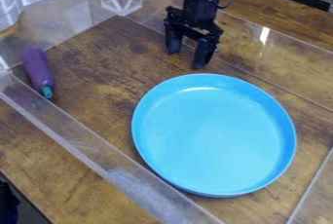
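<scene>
The black gripper (193, 41) reaches down from the top centre of the camera view, low over the wooden surface behind a large blue plate (213, 132). Its fingers are apart, and I see nothing clearly held between them. A purple elongated object with a teal tip (38, 72) lies at the left, well away from the gripper.
Clear plastic walls border the wooden work area (92, 101), along the lower left, the right and the back. A pale plastic piece stands at the upper left. Bare wood lies between the purple object and the plate.
</scene>
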